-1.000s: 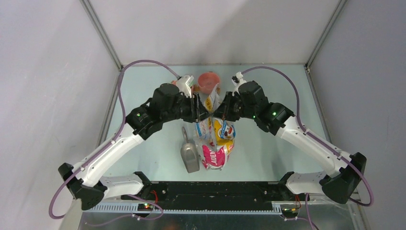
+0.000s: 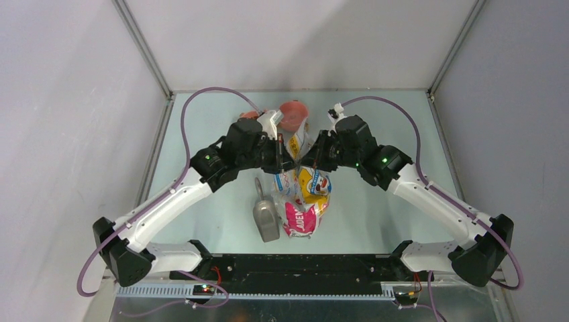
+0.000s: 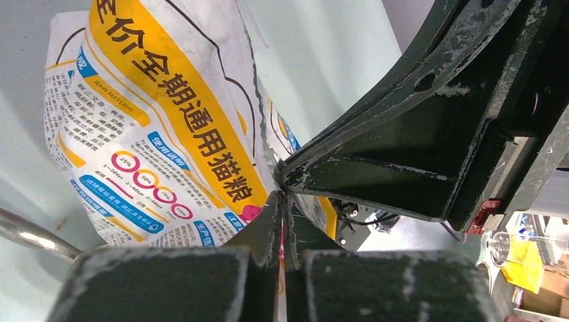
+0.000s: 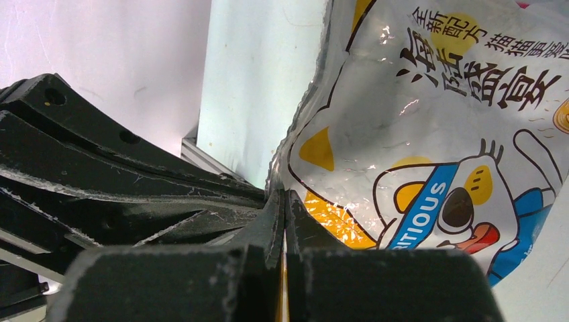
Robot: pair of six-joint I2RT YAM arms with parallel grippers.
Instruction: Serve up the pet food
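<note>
The pet food bag (image 2: pixel 305 208) stands on the table, printed white, yellow and pink, its top edge between both grippers. From the left, my left gripper is shut with its fingertips against the bag (image 3: pixel 181 127); nothing clearly shows between them. Facing it, my right gripper is shut with the bag's thin crimped edge running into its fingertips. The two grippers' tips almost meet at this edge. Beside the bag's left side lies a metal scoop (image 2: pixel 266 218). An orange-pink bowl (image 2: pixel 293 114) sits behind the bag.
Part of another orange-pink object (image 2: pixel 249 115) shows behind the left arm. Table space is free at the right and at the far left. White walls close in the table at the back and sides.
My left gripper has shifted slightly right, closer in against the bag's top edge. The right arm, bag and scoop stay nearly where they were.
</note>
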